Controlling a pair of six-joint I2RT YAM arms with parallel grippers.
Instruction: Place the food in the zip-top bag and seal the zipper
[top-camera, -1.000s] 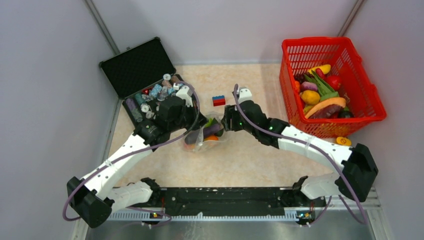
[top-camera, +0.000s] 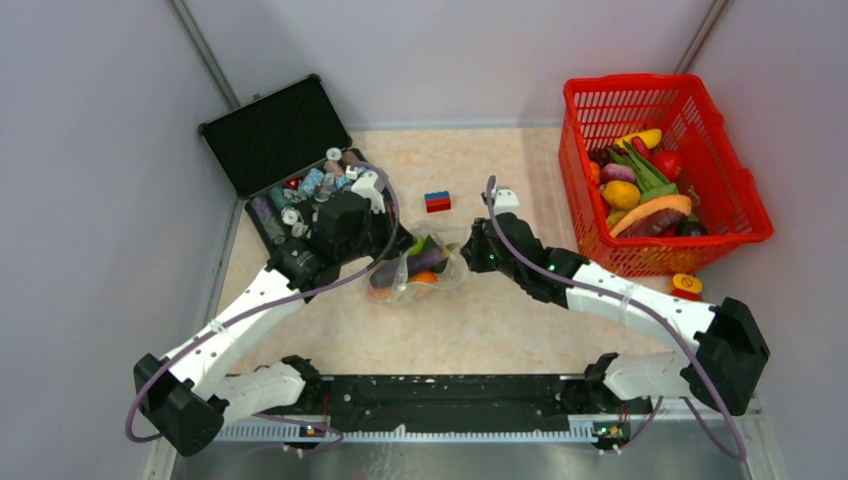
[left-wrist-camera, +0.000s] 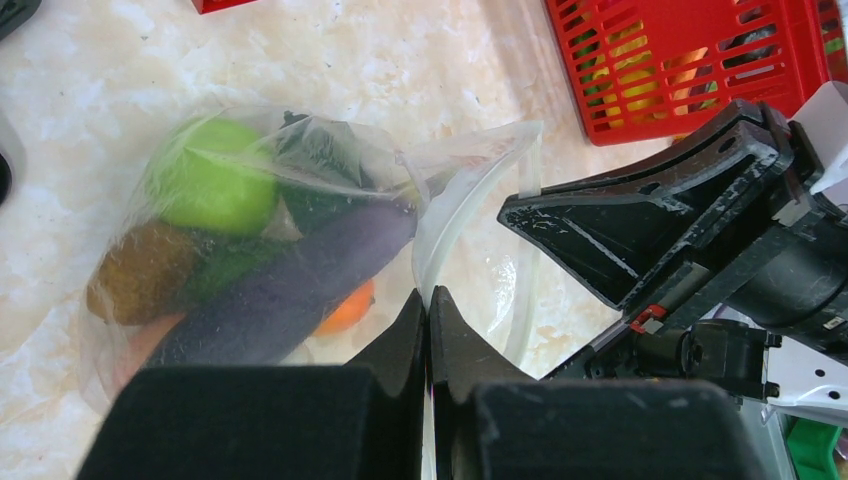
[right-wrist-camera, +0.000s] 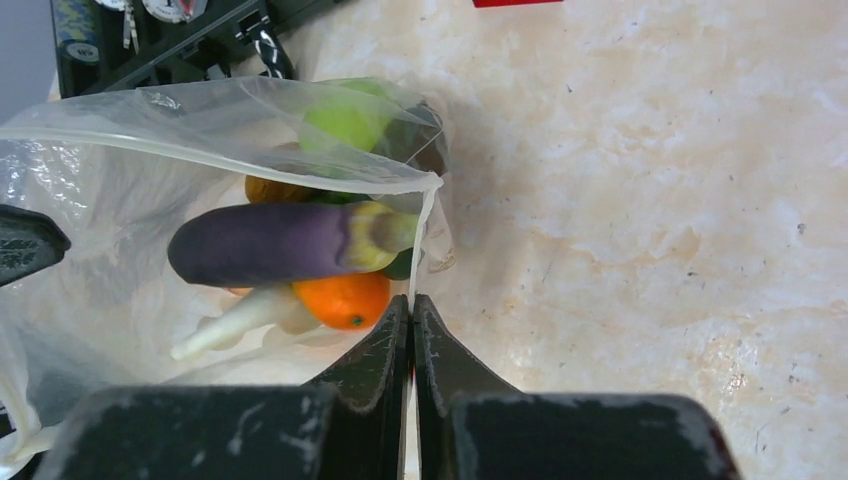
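The clear zip bag (top-camera: 410, 290) lies between my grippers, holding an eggplant (right-wrist-camera: 270, 240), an orange (right-wrist-camera: 340, 300), a green round fruit (left-wrist-camera: 215, 175), a brown item (left-wrist-camera: 140, 275) and other food. Its mouth gapes in the right wrist view. In the left wrist view my left gripper is shut on the bag's rim, with the film running up from between its fingers. My right gripper is at the bag's right edge, fingertips close together on the thin rim strip; whether they grip it is hard to tell.
A red basket of produce (top-camera: 740, 215) stands at the back right, an open black case with small items (top-camera: 270, 140) at the back left. A red and blue block (top-camera: 437, 204) lies behind the bag. The front of the table is clear.
My right gripper has moved a little to the right. My left gripper has stayed in place.
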